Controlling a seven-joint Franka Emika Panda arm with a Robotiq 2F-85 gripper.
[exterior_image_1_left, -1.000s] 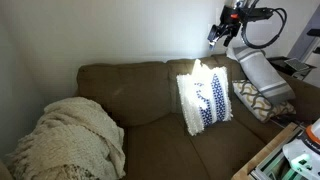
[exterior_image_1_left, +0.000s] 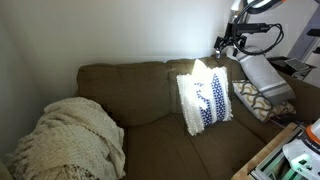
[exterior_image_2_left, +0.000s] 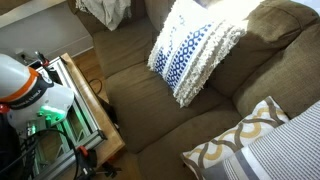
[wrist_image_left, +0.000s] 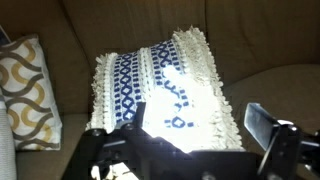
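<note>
A white pillow with blue patterned stripes and a fringed edge (exterior_image_1_left: 205, 98) leans against the back of the brown couch (exterior_image_1_left: 125, 85). Above it and a little to the right, clear of the fabric, hangs my gripper (exterior_image_1_left: 227, 50). In the wrist view, the striped pillow (wrist_image_left: 130, 85) lies beyond the gripper, whose fingers (wrist_image_left: 257, 122) stand wide apart with nothing between them. Bright light washes out part of the pillow. The other exterior view has the pillow (exterior_image_2_left: 195, 45) on the couch, with the gripper out of frame.
A yellow-grey patterned pillow (exterior_image_2_left: 240, 138) and a grey striped pillow (exterior_image_2_left: 275, 155) sit at one end of the couch. A cream knitted blanket (exterior_image_1_left: 70, 140) covers the opposite end. Between blanket and striped pillow, the seat (exterior_image_1_left: 155, 145) is bare. The arm's base (exterior_image_2_left: 35, 95) stands by a wooden table edge (exterior_image_2_left: 95, 110).
My gripper has come down slightly and shifted a little to the right in exterior view 1. The pillows and the blanket have stayed where they were.
</note>
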